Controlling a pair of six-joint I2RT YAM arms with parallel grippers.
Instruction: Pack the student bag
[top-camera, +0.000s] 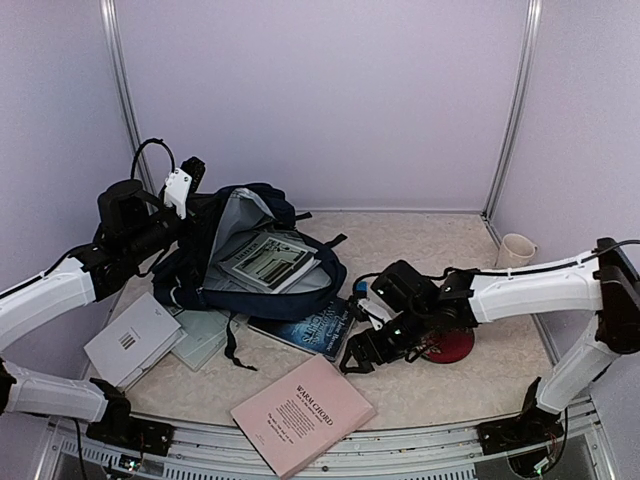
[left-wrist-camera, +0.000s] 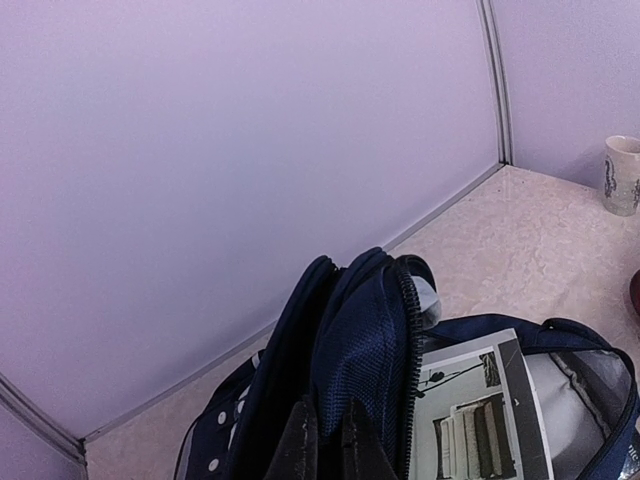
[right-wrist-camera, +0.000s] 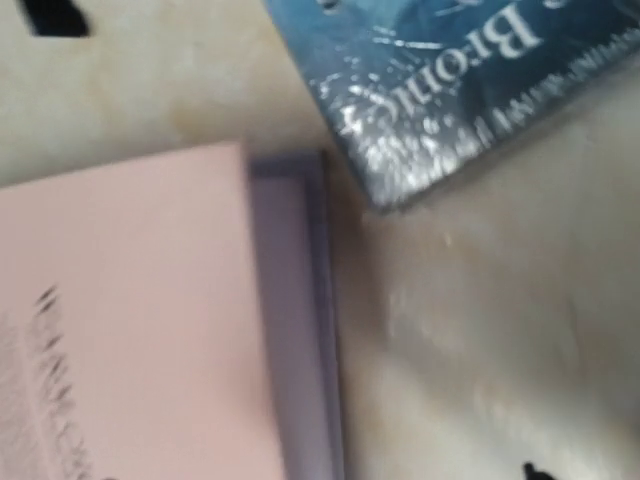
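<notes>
The navy backpack lies open at the back left, books inside. My left gripper is shut on the bag's top edge, holding it up. My right gripper is open, low over the table at the upper right corner of the pink WARM CHORD book, which overhangs the front edge. The blue book lies just behind, partly under the bag; in the right wrist view its corner is apart from the pink book.
White and pale notebooks lie at the left. A mug stands at the right back, a red round item lies under my right arm, and a small blue item is beside the bag. The back right is clear except for the mug.
</notes>
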